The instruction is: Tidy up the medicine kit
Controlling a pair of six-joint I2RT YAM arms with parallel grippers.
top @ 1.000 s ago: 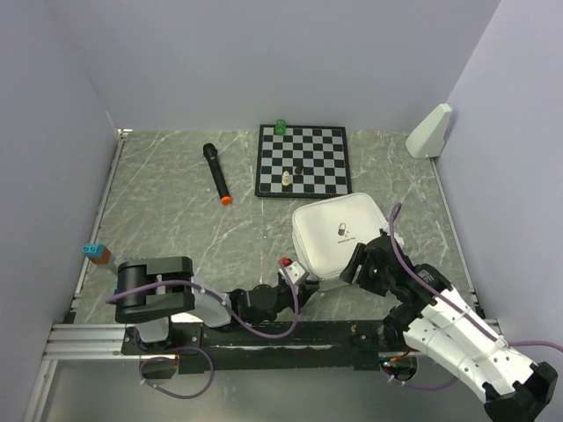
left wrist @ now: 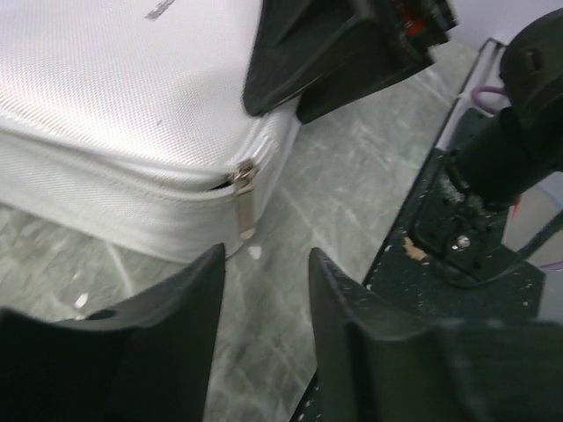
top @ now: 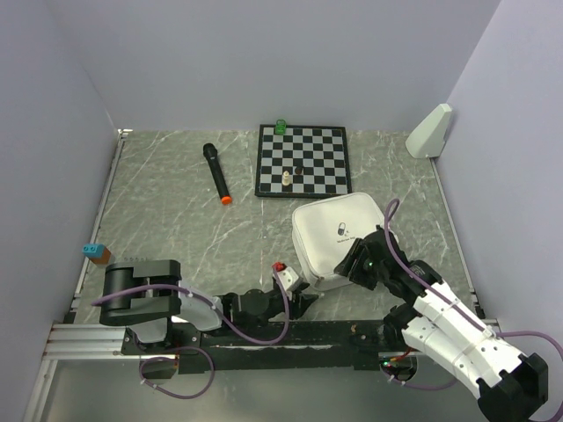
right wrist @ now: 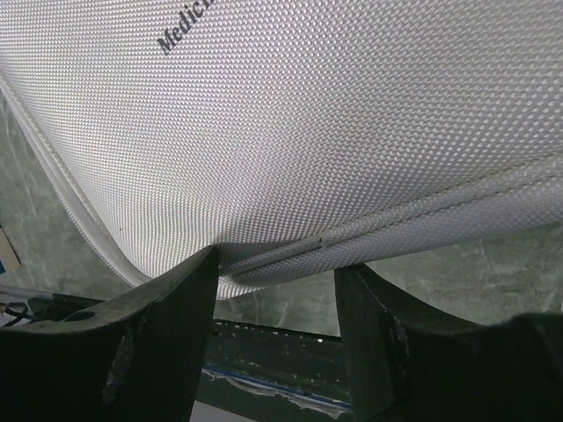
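Note:
The white medicine kit bag [top: 330, 229], printed lid up, lies right of centre near the front edge. In the left wrist view its zipper pull [left wrist: 245, 202] hangs at the corner. My left gripper stands open below that corner, apart from the bag, nothing between its fingers. My right gripper is at the bag's near edge, its open fingers either side of the zippered rim [right wrist: 396, 224]; whether both touch it I cannot tell.
A chessboard [top: 325, 158] with small pieces lies behind the bag. A microphone [top: 215, 171] lies to the left, a small box [top: 97, 253] at the far left, and a white device [top: 429, 132] at the back right. The left and centre table are mostly clear.
My left gripper has drawn back down and left, away from the bag's corner. My right gripper has moved slightly left onto the bag's edge.

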